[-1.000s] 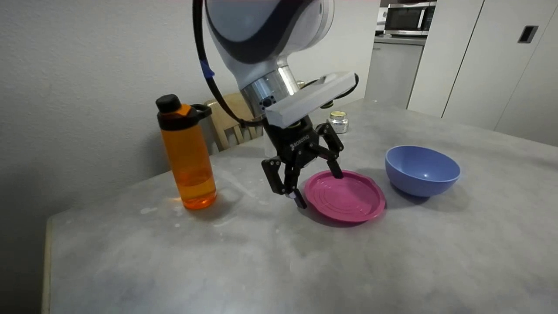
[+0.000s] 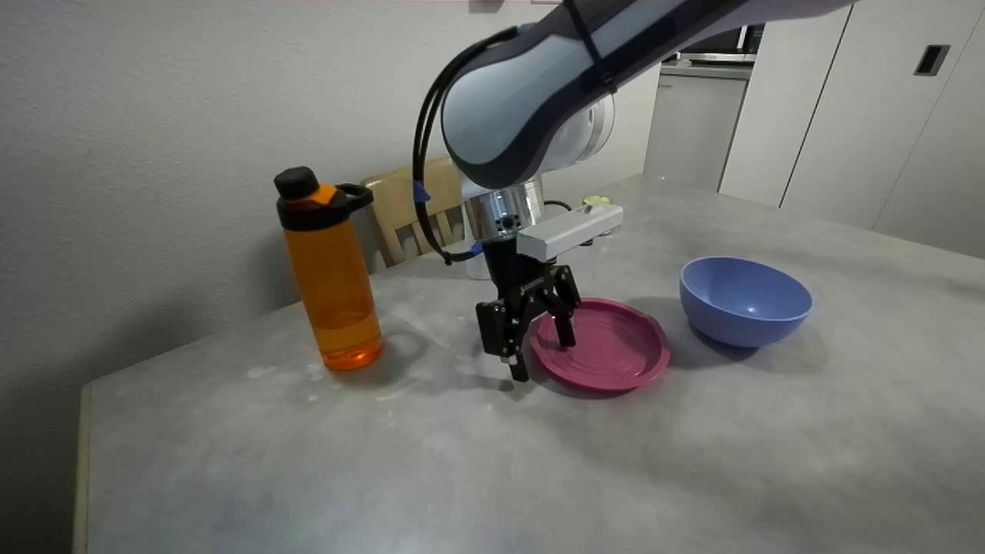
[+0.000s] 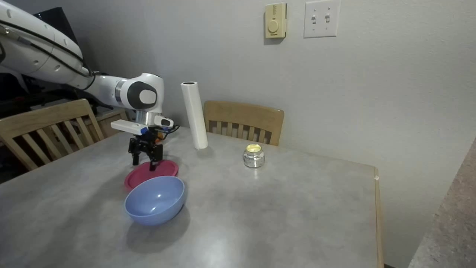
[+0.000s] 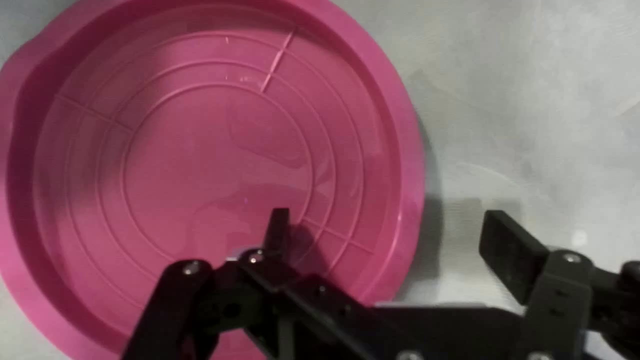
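Note:
A round pink lid (image 2: 614, 346) with a raised rim lies flat on the grey table. My gripper (image 2: 542, 355) stands open at the lid's edge, low over the table, on the side toward the orange bottle. In the wrist view the open gripper straddles the lid's rim: one finger (image 4: 277, 231) is over the pink lid (image 4: 210, 144), the other over bare table. Nothing is gripped. In the second exterior view the gripper (image 3: 143, 164) is at the far side of the lid (image 3: 163, 168), behind the blue bowl.
A blue bowl (image 2: 743, 305) sits close beside the lid. An orange bottle (image 2: 337, 295) stands to the left. A white paper roll (image 3: 195, 116) stands upright at the back, and a small glass jar (image 3: 254, 157) is right of it. The table's front is clear.
My gripper has come down and become more upright, now at the lid's near-left edge. The lid has shifted slightly left. Bowl and bottle have stayed put.

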